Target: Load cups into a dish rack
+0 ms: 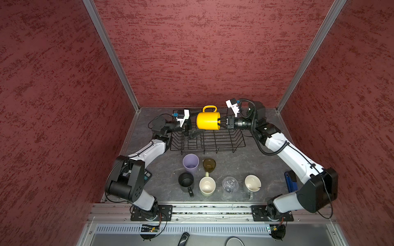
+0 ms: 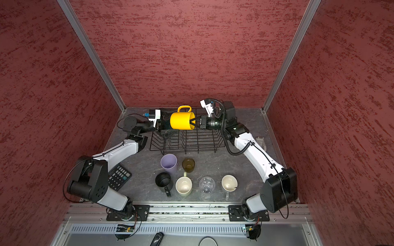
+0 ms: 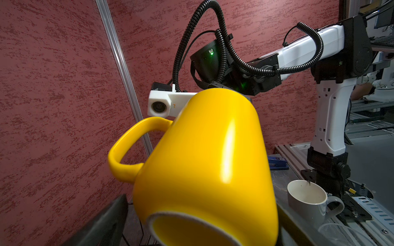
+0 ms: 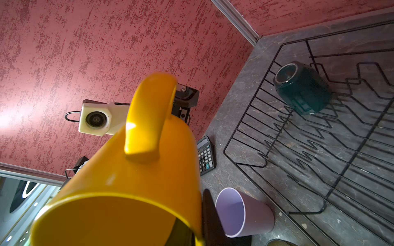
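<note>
A yellow mug (image 1: 208, 121) hangs on its side above the black dish rack (image 1: 217, 150), its handle towards the back wall. My right gripper (image 1: 220, 122) is shut on the wall at the mug's open rim, one finger (image 4: 213, 221) showing outside it. At the base end, my left gripper (image 1: 197, 122) stands open, its blurred fingers (image 3: 108, 221) spread either side of the mug; whether they touch it, I cannot tell. In the right wrist view a dark teal cup (image 4: 303, 88) lies tipped bottom-up in the rack.
In front of the rack stand a purple cup (image 1: 190, 162), a brown glass (image 1: 209, 164), a black mug (image 1: 186, 181), a cream mug (image 1: 207, 186), a clear glass (image 1: 230, 185) and a white mug (image 1: 252, 183). A calculator (image 2: 119, 177) lies at the left, a blue stapler (image 1: 291, 182) right.
</note>
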